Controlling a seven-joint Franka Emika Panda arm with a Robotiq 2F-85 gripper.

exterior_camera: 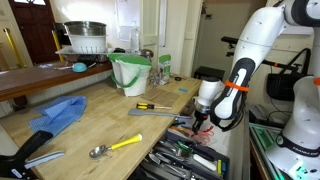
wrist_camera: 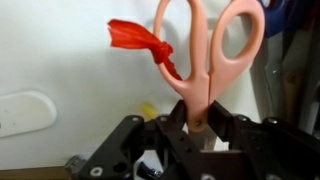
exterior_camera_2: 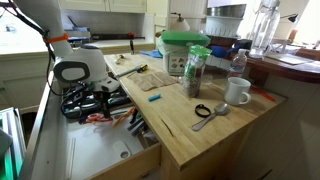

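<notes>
Orange-pink scissors (wrist_camera: 198, 78) with a red ribbon (wrist_camera: 145, 41) tied to one handle loop fill the middle of the wrist view. My gripper is shut on the scissors near their pivot, the loops pointing away from it. In exterior view 1 the gripper (exterior_camera: 193, 124) is over the open drawer, and only small orange-red parts of the scissors (exterior_camera: 205, 132) show there. From the other side, the scissors (exterior_camera_2: 135, 121) appear low over the drawer beside the gripper (exterior_camera_2: 103, 119). The blades are mostly hidden by the fingers.
Tools and utensils crowd the open drawer (exterior_camera_2: 110, 155), whose near floor is partly bare. Alongside is the wooden counter (exterior_camera: 130, 125), holding a spoon (exterior_camera: 115, 146), a blue cloth (exterior_camera: 58, 117), a green-rimmed white bucket (exterior_camera: 130, 75) and a white mug (exterior_camera_2: 237, 91).
</notes>
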